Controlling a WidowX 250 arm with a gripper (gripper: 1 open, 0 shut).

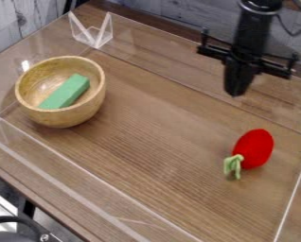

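My gripper (241,55) is high at the upper right of the camera view, above bare table; whether its fingers are open or shut is unclear. A red object with a pale green tip (252,149) lies on the table at the lower right, well below the gripper and apart from it.
A wooden bowl (44,103) at the left holds a green block (67,93). A small clear plastic V-shaped object (89,33) stands at the upper left. The middle and front of the wooden table (140,170) are clear.
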